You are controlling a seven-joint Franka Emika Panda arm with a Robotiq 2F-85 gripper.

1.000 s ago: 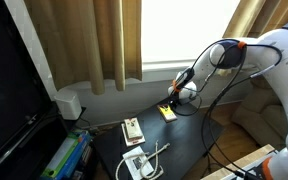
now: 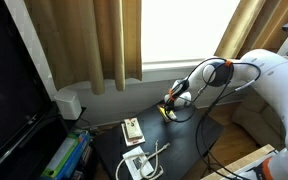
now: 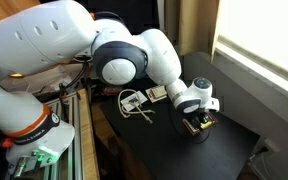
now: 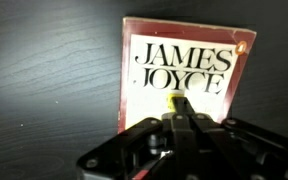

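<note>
A book (image 4: 186, 62) with "JAMES JOYCE" on its pale cover and a reddish border lies flat on the dark table, filling the middle of the wrist view. My gripper is shut over the lower part of the cover, and no object shows between its fingers. A bit of yellow (image 4: 171, 102) shows beside the fingertips; I cannot tell whether it belongs to the cover. In the first exterior view the gripper (image 2: 168, 108) is low over the book (image 2: 170, 117), hiding part of it. Whether the fingertips touch the cover cannot be told.
Another book (image 2: 133, 130) lies on the table to the left. A white power strip (image 2: 139, 165) and a looped pale cable (image 2: 157, 160) lie nearer the front. The window wall stands just behind the table; its right part (image 3: 224, 150) is clear.
My gripper has come down and slightly left in the first exterior view, towards the book. It now covers more of the book, which appears not to have moved.
</note>
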